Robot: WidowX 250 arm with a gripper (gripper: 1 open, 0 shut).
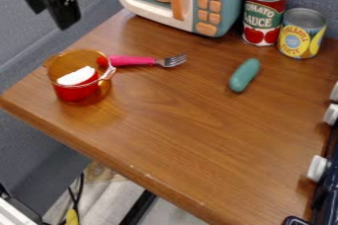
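My black gripper [53,0] hangs at the top left, above and to the left of the table; whether its fingers are open or shut is hard to tell. An orange-red pot [82,88] with a white and red object inside stands on the wooden table's left part. A pink-handled fork [145,61] lies beside it, to the right. A teal cylindrical object [244,75] lies at the middle right.
A toy microwave [212,10] stands at the back, with a tomato can [263,19] and a yellow can [301,37] to its right. A dark object with white knobs [321,180] lines the right edge. The front middle of the table [192,145] is clear.
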